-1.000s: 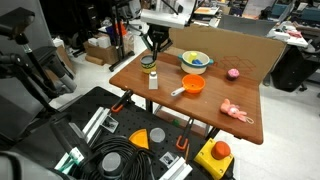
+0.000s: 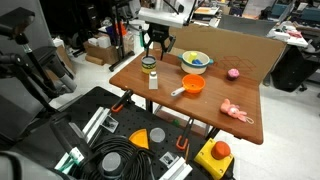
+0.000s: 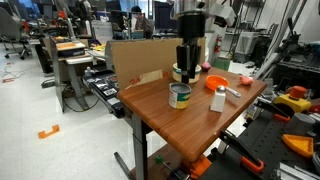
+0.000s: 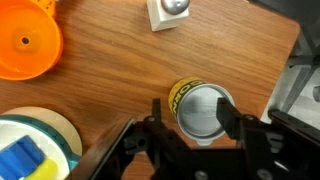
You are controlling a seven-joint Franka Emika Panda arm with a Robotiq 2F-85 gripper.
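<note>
A can with a yellowish label and pale round top (image 4: 203, 112) stands upright on the brown table; exterior view 1 shows this can (image 2: 149, 65) near the left end. Just above it, my gripper (image 2: 157, 52) points down with its fingers spread and nothing held. From the wrist, the dark fingertips (image 4: 156, 106) appear to either side of the can's top, the can lying lower than them. In exterior view 2 the gripper (image 3: 187, 58) hangs clear over the can (image 3: 179, 97).
A white bottle (image 2: 154, 81) with a grey cap stands close to the can. Rightward lie an orange bowl (image 2: 194, 83), a pink toy (image 2: 236, 111) and a toy cupcake (image 2: 233, 73). A white bowl (image 2: 195, 60) with coloured items sits behind. Bare tabletop lies around the pink toy.
My gripper's fingers are spread wider apart than about a second ago. The arm stays over the can, and the things on the table have not moved.
</note>
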